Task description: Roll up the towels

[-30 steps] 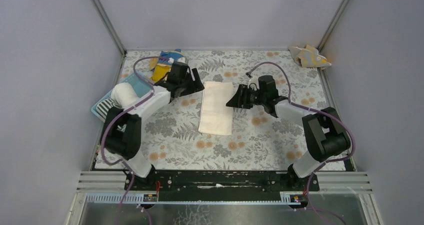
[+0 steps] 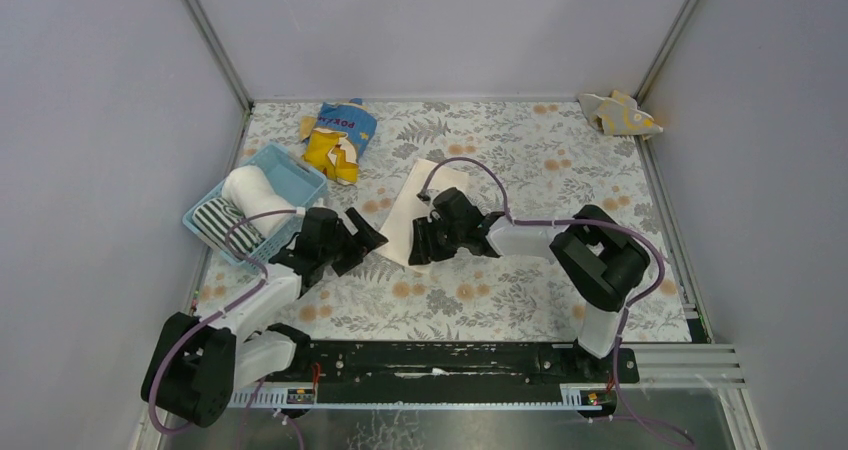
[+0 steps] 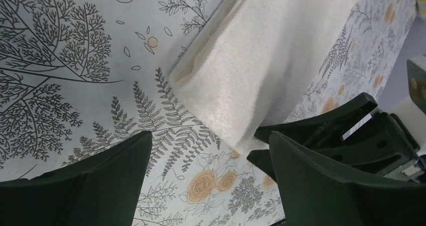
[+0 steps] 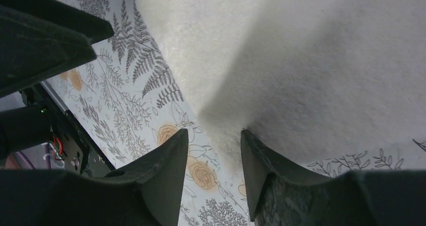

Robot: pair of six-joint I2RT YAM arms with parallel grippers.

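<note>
A white towel point(image 2: 403, 215) lies folded on the patterned table, now slanted in the top view. My left gripper point(image 2: 366, 240) is open beside the towel's near left corner; in the left wrist view, the towel point(image 3: 236, 75) lies ahead of its spread fingers point(image 3: 108, 178), with nothing between them. The right gripper point(image 2: 417, 247) is over the towel's near right part. From the right wrist view, its fingers point(image 4: 163, 178) stand apart, and one tip is against or just over the towel's near edge point(image 4: 221, 135). No cloth is held between them.
At the left, a blue basket point(image 2: 297, 182) holds a rolled white towel point(image 2: 254, 196) and a striped roll point(image 2: 214, 220). Behind it lies a blue and yellow bag point(image 2: 341, 140). A yellow-grey cloth point(image 2: 620, 116) rests in the far right corner. The table's right side is largely clear.
My left gripper came down toward the near side, beside the towel. The right gripper moved left and nearer, over the towel. The towel's near end has shifted left, turning it from straight to slanted.
</note>
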